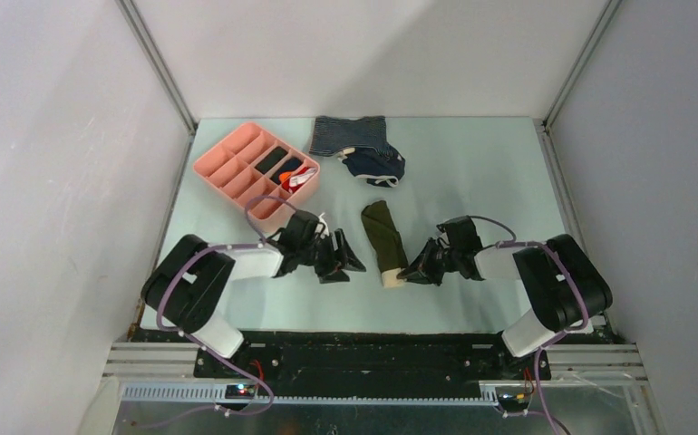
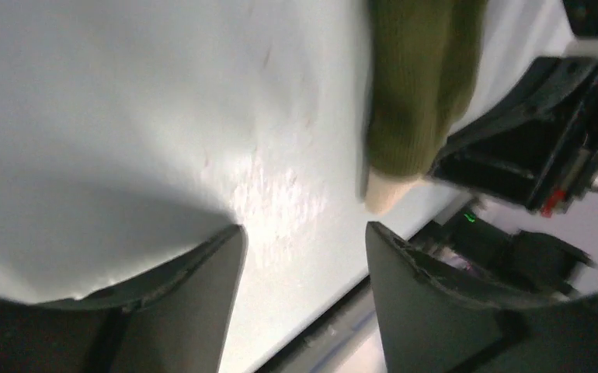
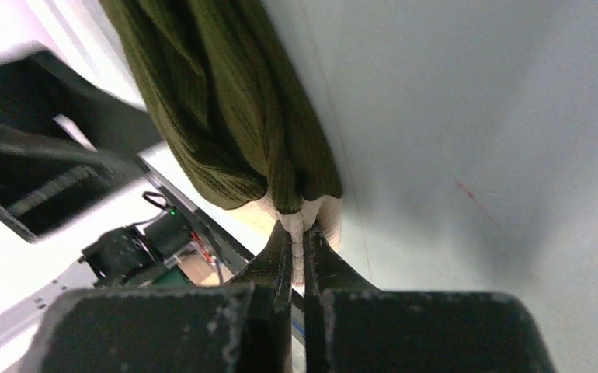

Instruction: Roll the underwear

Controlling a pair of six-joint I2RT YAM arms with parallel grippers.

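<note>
The folded dark green underwear (image 1: 382, 232) lies as a long strip on the table, its cream waistband (image 1: 392, 278) toward the front edge. My right gripper (image 1: 403, 275) is at the waistband end; in the right wrist view its fingers (image 3: 274, 260) are shut on the pale band (image 3: 329, 211), which is pinched thin between them. To the left of the cloth and apart from it, my left gripper (image 1: 357, 272) stands open, nothing between its fingers. The left wrist view, blurred, shows the green cloth (image 2: 408, 85) beyond the fingers, with the right gripper beside it.
A pink divided box (image 1: 227, 172) with several rolled items sits at the back left, behind the left arm. Dark blue clothes (image 1: 354, 136) lie at the back middle. The right part of the table is free.
</note>
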